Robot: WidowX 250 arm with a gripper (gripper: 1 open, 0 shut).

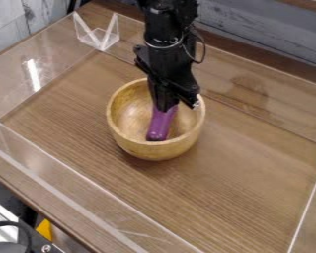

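My black gripper [165, 87] hangs from the top centre over a wooden bowl [125, 137], its lower end near the bowl's back rim. A purple elongated object [160, 125] lies in the bowl, its upper end partly hidden behind the gripper. The gripper looks shut, and I see nothing held clear of the bowl, though its fingertips are hard to make out against the object.
The bowl stands on a wooden table [240, 188] with open space to the right and left. Clear plastic pieces sit at the upper left and left edge. A dark cable and a yellow item are at the lower left corner.
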